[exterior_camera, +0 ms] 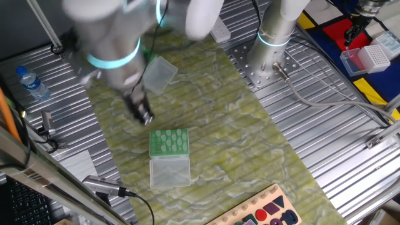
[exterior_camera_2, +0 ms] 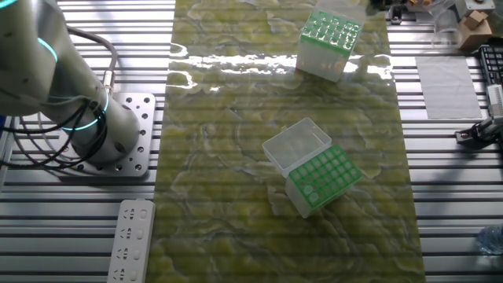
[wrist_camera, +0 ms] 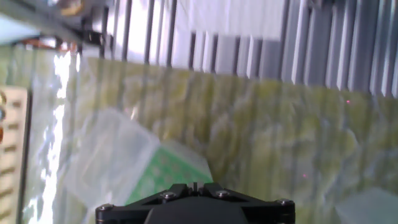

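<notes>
A clear box with a green rack (exterior_camera: 169, 142) stands mid-mat, several pale tubes upright in it and its clear lid (exterior_camera: 170, 172) folded open. In exterior view 2 this is the far box (exterior_camera_2: 330, 35). A second green-rack box (exterior_camera_2: 324, 179) lies nearer that camera, with what looks like one tube in a corner; the arm mostly covers it in exterior view 1, where its lid (exterior_camera: 160, 75) shows. My gripper (exterior_camera: 147, 117) hangs between the boxes, blurred. The wrist view shows the gripper with fingertips together, nothing visible between them, and a blurred green rack (wrist_camera: 163, 176) beyond.
A wooden shape board (exterior_camera: 262, 209) lies at the mat's front edge. A power strip (exterior_camera_2: 131, 240) and my arm's base border the mat. A water bottle (exterior_camera: 32, 83) and a camera on a cable (exterior_camera: 106, 185) are off the mat's left side.
</notes>
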